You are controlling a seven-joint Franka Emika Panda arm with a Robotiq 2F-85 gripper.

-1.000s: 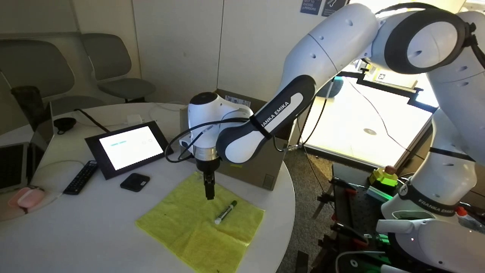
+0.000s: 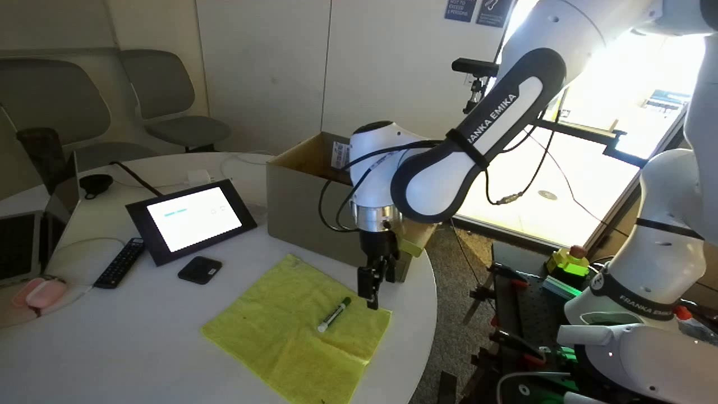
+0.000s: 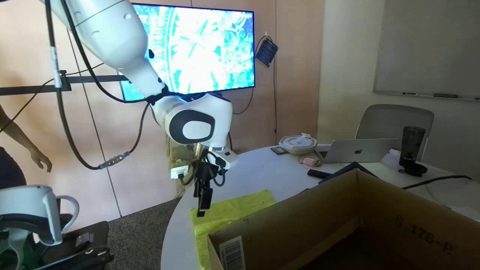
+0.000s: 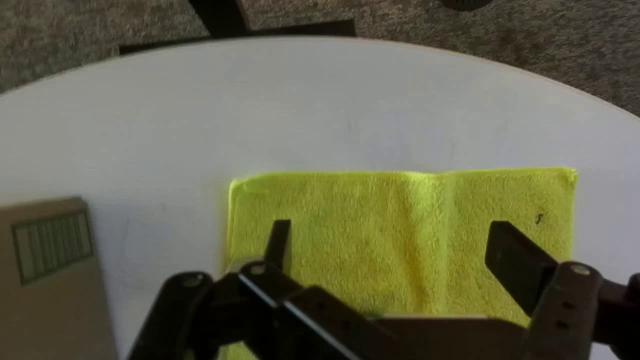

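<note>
On the yellow cloth (image 2: 282,343) lies a dark marker (image 2: 334,314) with a pale end, near the cloth's right side. My gripper (image 2: 373,290) hangs above the table by the cloth's right corner, apart from the marker. In the wrist view the fingers (image 4: 279,247) stand wide apart over the cloth (image 4: 360,240), with nothing between them. The marker does not show in that view; the gripper body covers the lower part. From the other side, the gripper (image 3: 203,207) is seen over the cloth (image 3: 243,207).
An open cardboard box (image 2: 309,212) stands close behind the gripper at the table's right side. Farther left are a lit tablet (image 2: 195,219), a small black device (image 2: 199,269) and a remote (image 2: 120,262). The table's curved edge is near.
My arm has moved right, from over the cloth's far part to its right corner, and the gripper has turned. The marker, cloth and box have stayed in place.
</note>
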